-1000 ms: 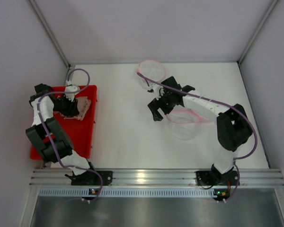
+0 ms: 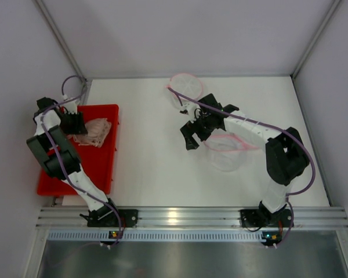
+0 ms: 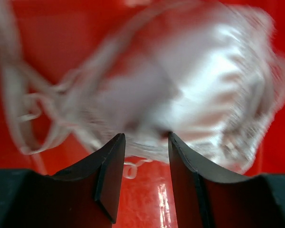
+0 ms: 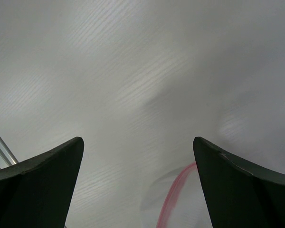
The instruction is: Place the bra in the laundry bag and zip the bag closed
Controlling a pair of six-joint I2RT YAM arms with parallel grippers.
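A pale pink bra (image 2: 97, 132) lies in the red bin (image 2: 104, 163) at the left of the top view. Its cup (image 3: 199, 71) and straps (image 3: 57, 109) fill much of the left wrist view. My left gripper is open just over the lower edge of the bra, nothing held between its fingers. The mesh laundry bag with pink trim (image 2: 226, 153) rests flat on the table, partly under the right arm. My right gripper (image 2: 189, 134) is open and empty above the table, beside the bag's edge; pink trim (image 4: 175, 194) shows between its fingers, below them.
A second round mesh piece with pink trim (image 2: 186, 85) lies at the back of the white table (image 2: 145, 150). Bare tabletop stretches between the bin and the bag. The bin's raised rim (image 2: 116, 124) borders that free area.
The left gripper has shifted left and a little lower in the top view, uncovering more of the bra. The right arm and the bag have stayed where they were.
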